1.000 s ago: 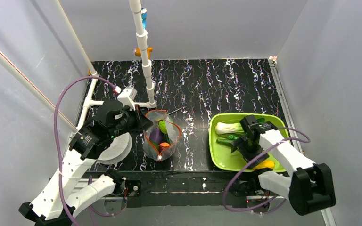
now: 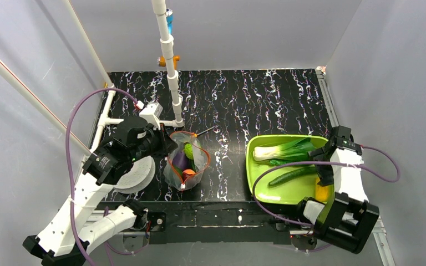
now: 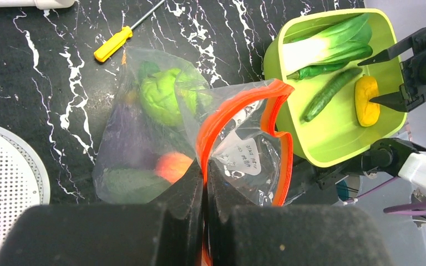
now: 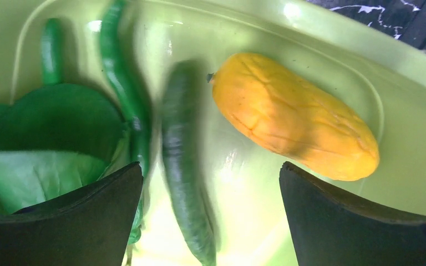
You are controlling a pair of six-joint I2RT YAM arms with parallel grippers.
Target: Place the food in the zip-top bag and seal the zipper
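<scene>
The clear zip top bag [image 3: 111,130] has an orange zipper rim [image 3: 230,113], its mouth partly open. My left gripper is shut on one edge of that rim. Inside the bag show a green round vegetable [image 3: 161,100], an eggplant [image 2: 181,160] and an orange item [image 3: 173,167]. Over the right side of the green tray [image 2: 249,166], my right gripper stands open, empty between its fingers. Below it lie a cucumber [image 4: 183,149] and a yellow-orange vegetable [image 4: 294,113]. A leafy white-stemmed vegetable [image 3: 316,52] and green peppers [image 3: 319,70] lie farther back.
White plates [image 2: 135,176] lie left of the bag, under the left arm. A yellow-handled screwdriver [image 3: 113,43] rests behind the bag. Bare black marbled counter [image 2: 227,105] separates bag and tray. A white pipe [image 2: 169,61] stands behind the left gripper.
My right gripper has moved right, from over the tray's middle to its right side, uncovering the cucumber. The left gripper and bag shifted left.
</scene>
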